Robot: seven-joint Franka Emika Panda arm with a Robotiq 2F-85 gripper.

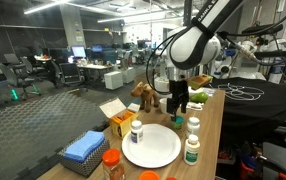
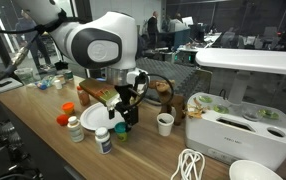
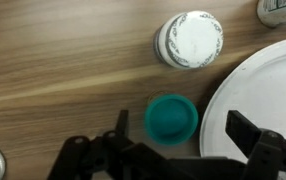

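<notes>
A small teal-lidded container (image 1: 179, 122) stands upright on the wooden table, close to the white plate (image 1: 151, 148). Directly over it is my gripper (image 1: 180, 108), open and pointing down. From the wrist, the round teal lid (image 3: 171, 120) shows between the two dark fingertips, nearer the left one. In exterior view 2 the gripper (image 2: 121, 118) hangs just at the teal container (image 2: 121, 131). Whether a finger touches it cannot be told.
A white-lidded bottle (image 3: 189, 39) stands near the teal lid, and another bottle (image 1: 191, 151) is close by. The plate carries a bottle (image 1: 136, 131). A white mug (image 2: 165, 124), white cable (image 2: 189, 164) and toy moose (image 1: 146, 96) are around; bare table lies between.
</notes>
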